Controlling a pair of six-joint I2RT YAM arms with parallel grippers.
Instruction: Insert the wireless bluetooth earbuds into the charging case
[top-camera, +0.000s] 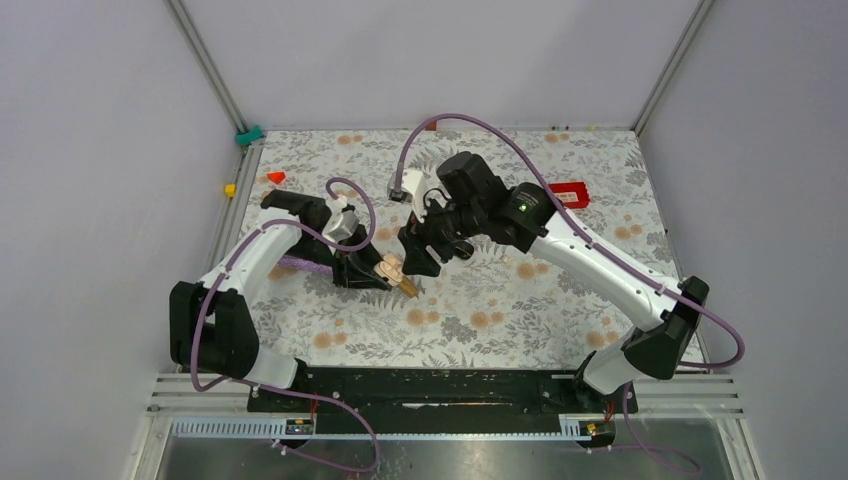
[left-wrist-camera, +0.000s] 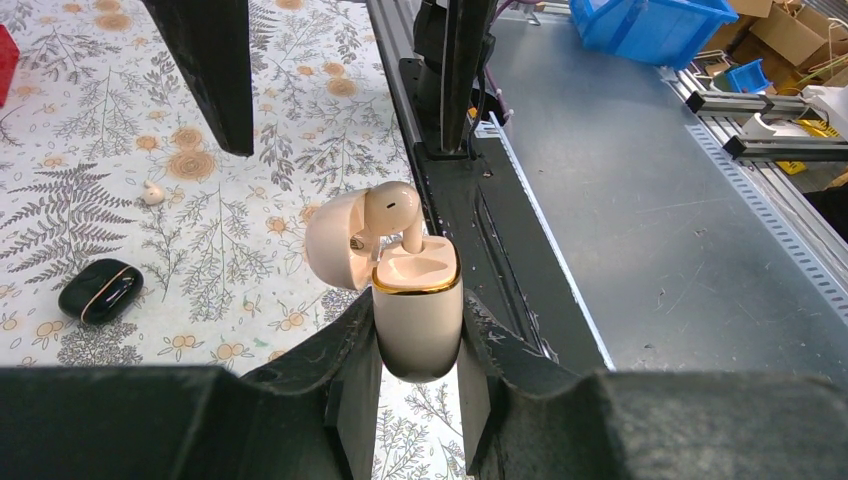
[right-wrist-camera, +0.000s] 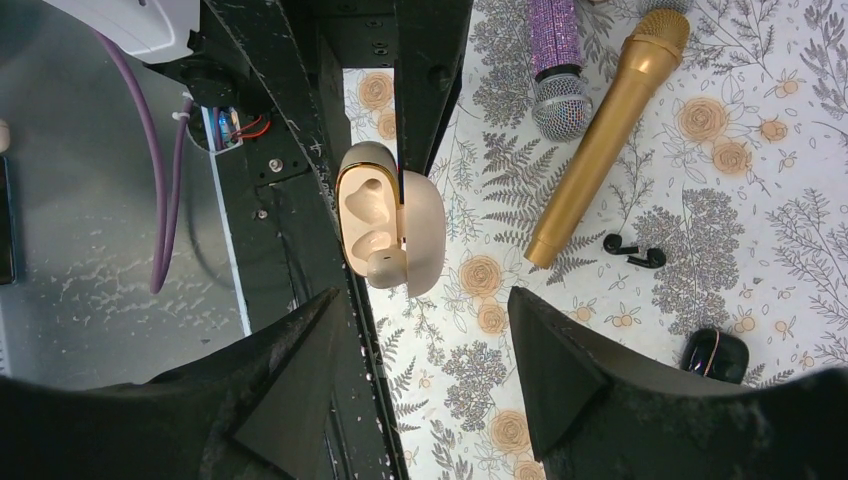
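In the left wrist view my left gripper is shut on the white charging case (left-wrist-camera: 418, 318), whose lid (left-wrist-camera: 335, 240) stands open. One white earbud (left-wrist-camera: 393, 207) sticks up out of the case, its rounded head above the rim and its stem pointing down, not seated flush. From the right wrist view, that earbud's head is at one end of the case, and the hollow at the other end looks empty. A second white earbud (left-wrist-camera: 152, 193) lies on the patterned cloth. My right gripper is open and empty, its fingers (left-wrist-camera: 210, 80) spread apart from the case.
A gold microphone (right-wrist-camera: 605, 150) and a purple one (right-wrist-camera: 558, 60) lie beyond the case. Black earbuds (right-wrist-camera: 633, 250) and a black case (right-wrist-camera: 716, 356) rest on the cloth. A red box (top-camera: 569, 195) stands at the back right. The front of the cloth is clear.
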